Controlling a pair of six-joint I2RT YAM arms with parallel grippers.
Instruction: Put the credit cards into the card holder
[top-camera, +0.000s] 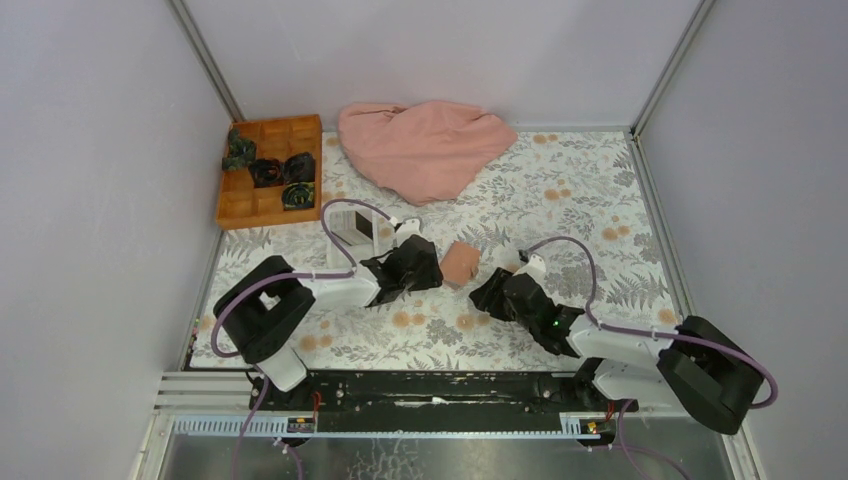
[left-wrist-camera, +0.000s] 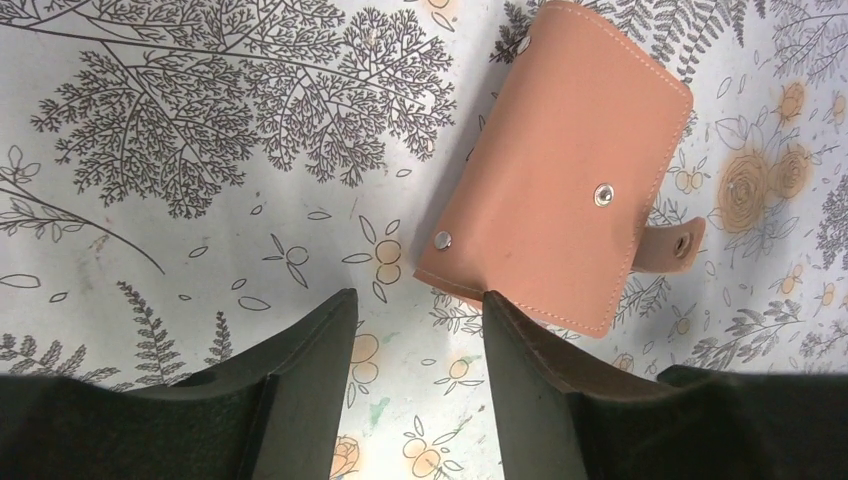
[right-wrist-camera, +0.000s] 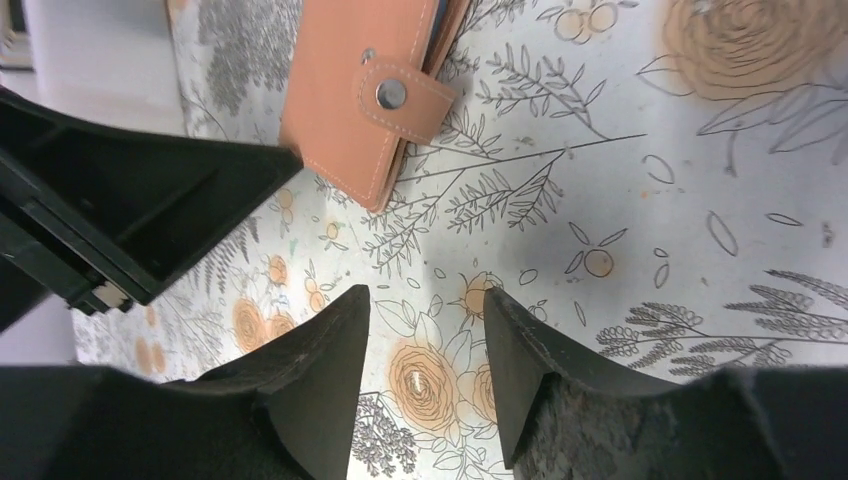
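The tan leather card holder (top-camera: 460, 263) lies on the patterned table between the two grippers. In the left wrist view the holder (left-wrist-camera: 575, 165) is folded, its strap poking out on the right, clear of the holder's silver snap. The right wrist view shows the holder (right-wrist-camera: 365, 90) with a dark blue edge (right-wrist-camera: 437, 38) between its layers. My left gripper is part open beside the holder's lower corner, its gap empty. Clear of the holder, my right gripper stands part open, only table showing between its fingers. No loose card shows.
A white box (top-camera: 337, 262) stands behind the left arm. At the back left is a wooden tray (top-camera: 240, 208) with dark items, and a pink cloth (top-camera: 425, 150) lies at the back. The right side of the table is clear.
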